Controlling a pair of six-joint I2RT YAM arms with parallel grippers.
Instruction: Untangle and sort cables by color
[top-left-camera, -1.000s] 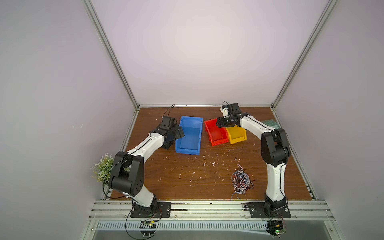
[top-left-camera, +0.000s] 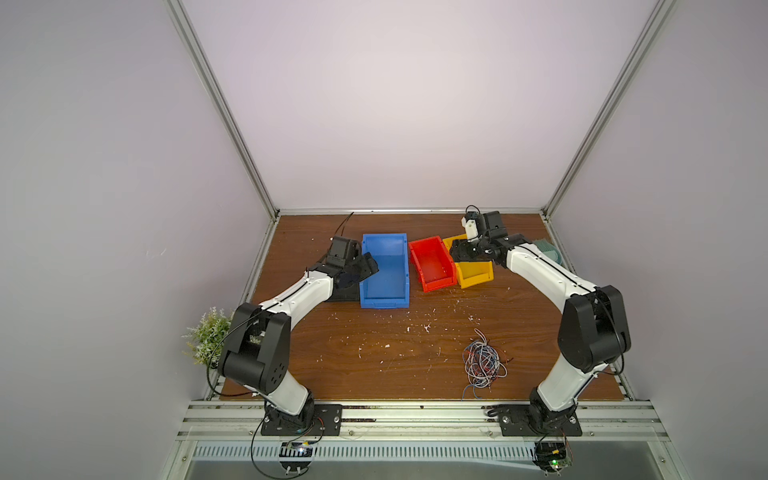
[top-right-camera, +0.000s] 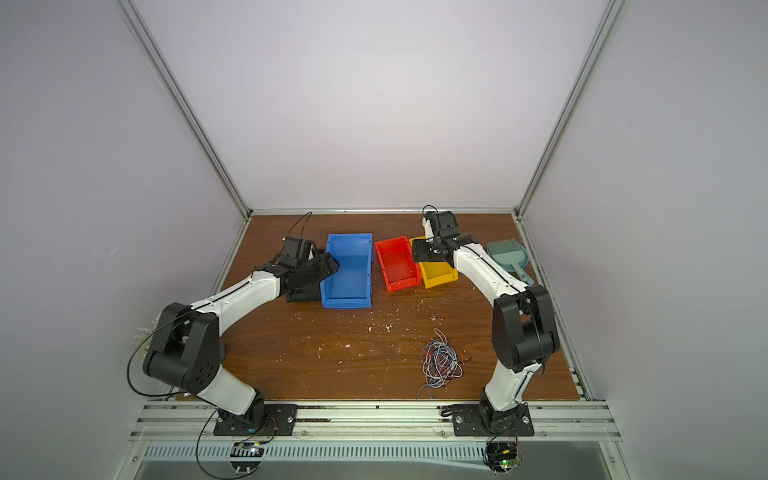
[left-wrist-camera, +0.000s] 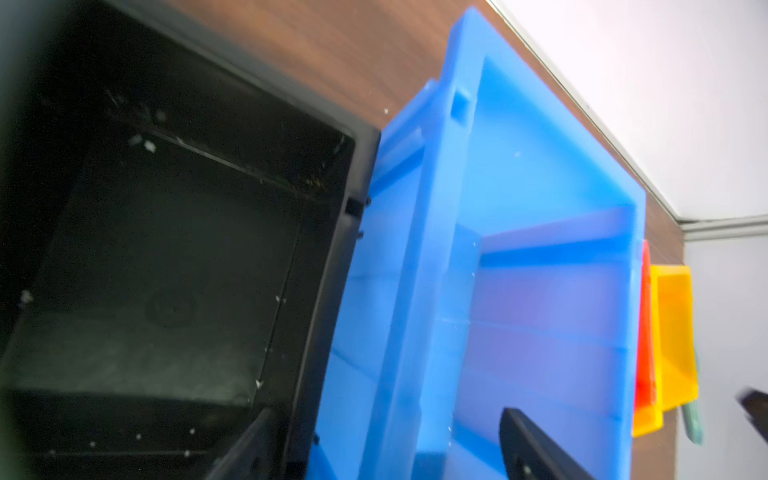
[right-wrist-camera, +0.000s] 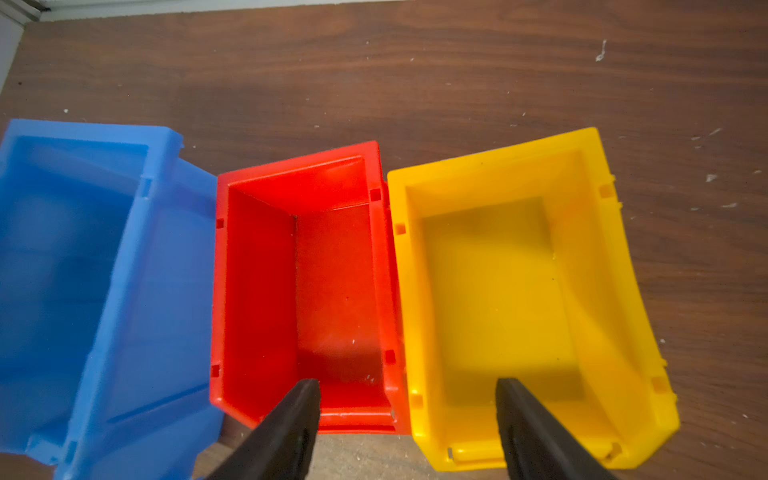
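Observation:
A tangled heap of cables (top-left-camera: 483, 361), white, blue and reddish, lies on the front right of the table. The blue bin (top-left-camera: 385, 304), red bin (top-left-camera: 439, 285) and yellow bin (top-left-camera: 477, 280) stand in a row behind it, all empty. My left gripper (top-left-camera: 373, 266) is over the left side of the blue bin. Its fingers (left-wrist-camera: 534, 448) stand apart, with the blue rim between them in the left wrist view; contact cannot be told. Open and empty, my right gripper (top-left-camera: 453, 251) hovers above the red and yellow bins.
An empty black bin (left-wrist-camera: 324, 320) stands against the blue bin's left side, partly under my left arm. A green dustpan (top-right-camera: 509, 254) lies at the back right. Small white scraps dot the mostly clear middle table.
The blue bin has shifted right and turned straighter, and my left gripper has moved right too. My right gripper has moved right, towards the yellow bin. The cable heap is unchanged.

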